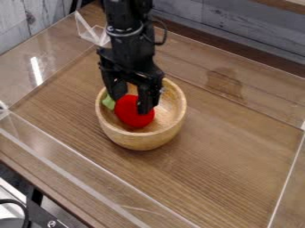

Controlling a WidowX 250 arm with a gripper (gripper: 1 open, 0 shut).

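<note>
A light wooden bowl (165,128) sits on the wooden table, holding a red round object (135,114) with a green piece (110,101) at its left. My black gripper (135,87) hangs over the bowl, open, its fingers on either side above the red object. Whether the fingertips touch anything is hard to tell.
The wooden table (226,169) is clear to the right and in front. A clear plastic item lies at the back left near the grey edge, and a black cable is at the front left corner.
</note>
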